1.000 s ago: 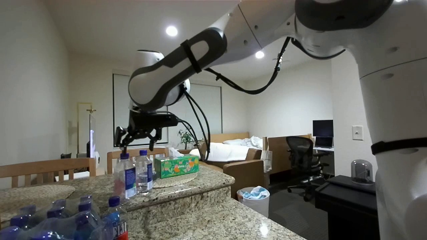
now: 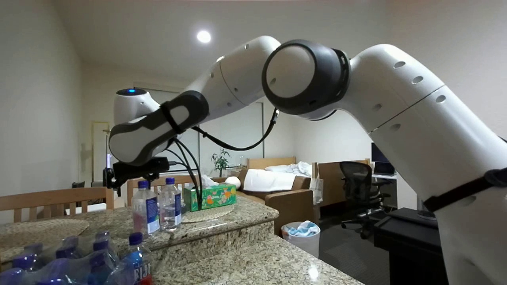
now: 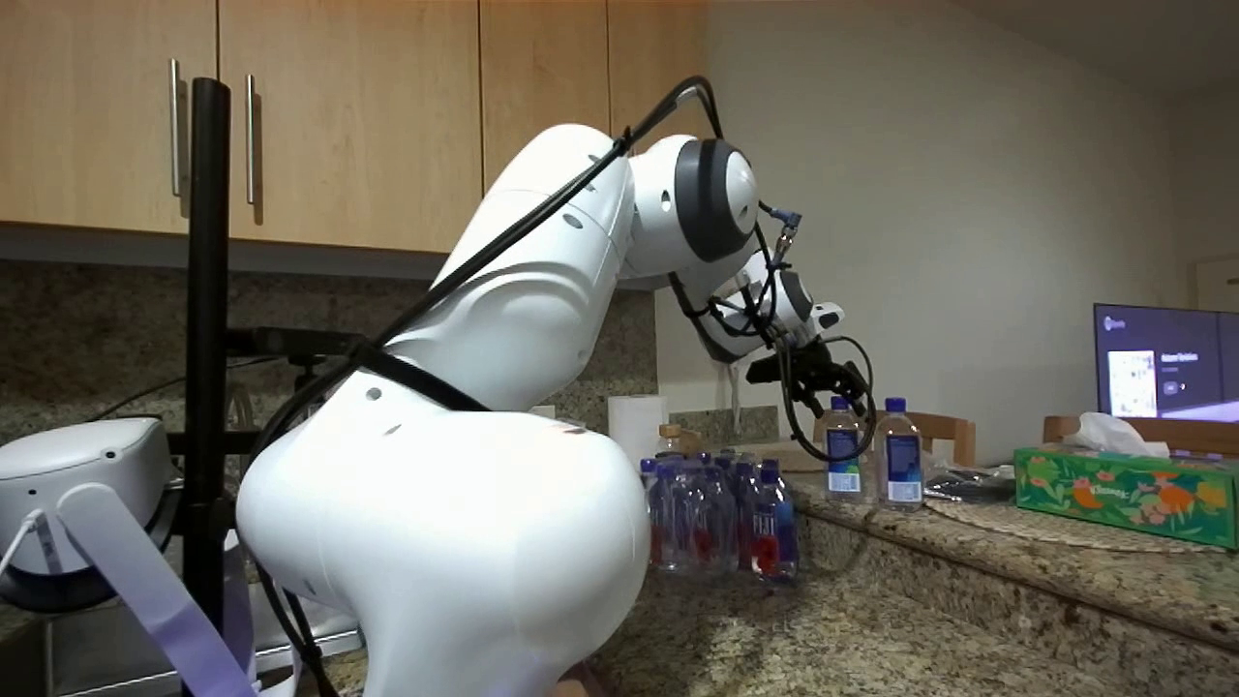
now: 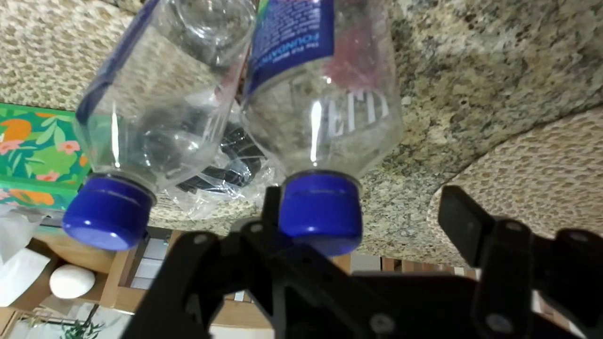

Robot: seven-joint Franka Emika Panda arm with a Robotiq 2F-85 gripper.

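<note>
My gripper is open, its fingers wide apart in the wrist view. One clear water bottle point(image 4: 325, 127) has its blue cap point(image 4: 320, 209) beside the left finger, on the inner side; contact cannot be told. A second bottle point(image 4: 152, 107) with a blue cap stands to the left, outside the fingers. Exterior view 1 has the first bottle point(image 2: 144, 209) and the second bottle point(image 2: 170, 206) upright on the raised granite counter point(image 2: 214, 223), with the black gripper low behind and left of their caps. In exterior view 2 both bottles point(image 3: 901, 459) stand near the gripper.
A green tissue box point(image 2: 216, 196) rests on a woven mat right of the bottles. Several wrapped bottles point(image 2: 71, 263) and a Fiji bottle point(image 2: 138, 261) occupy the lower counter's left. A plastic-wrapped black item point(image 4: 232, 161) lies behind the bottles. The lower counter point(image 2: 266, 266) is clear at right.
In exterior view 1 the arm has swung left and lower, and the gripper has tilted. It was above the bottles before. The first bottle stands slightly farther left.
</note>
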